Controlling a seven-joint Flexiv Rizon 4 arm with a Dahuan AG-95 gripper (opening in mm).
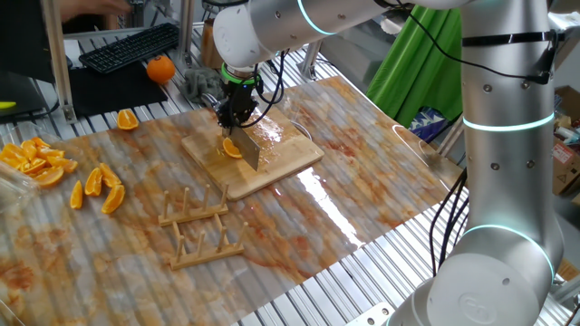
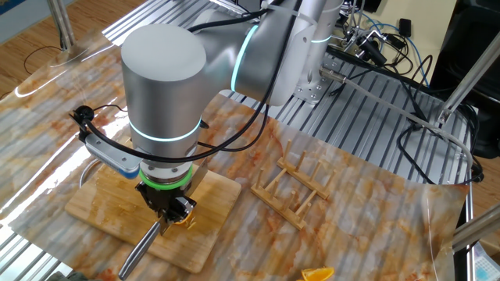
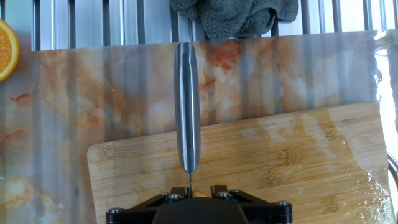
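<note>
A kitchen knife with a broad blade stands upright on edge at the wooden cutting board. My gripper is over the board, open around the knife near the top of its blade. In the wrist view, the steel knife handle points away from the gripper; the gripper's body hides most of the blade. An orange wedge rests on the board right beside the blade. Only a sliver of orange shows between the fingers in the wrist view.
A wooden peg rack stands in front of the board. Several orange wedges and a heap of cut pieces lie at the left. A whole orange and a grey cloth are behind. The mat's front right is clear.
</note>
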